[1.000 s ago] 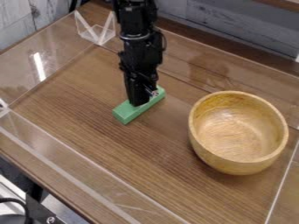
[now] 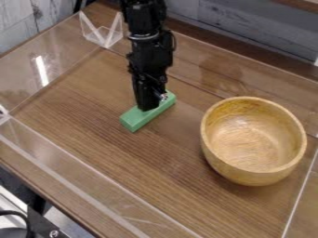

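My black gripper (image 2: 152,97) reaches down from the top centre onto a green rectangular block (image 2: 139,118) lying on the wooden table (image 2: 87,139). The fingertips are at the block's upper right part; whether anything is between them is hidden by the dark gripper body. The gripper looks shut.
A large pale yellow bowl (image 2: 254,139) stands to the right of the block. A clear plastic piece (image 2: 99,28) is at the top left. The table's left edge is at the lower left, and the front and left middle of the tabletop are clear.
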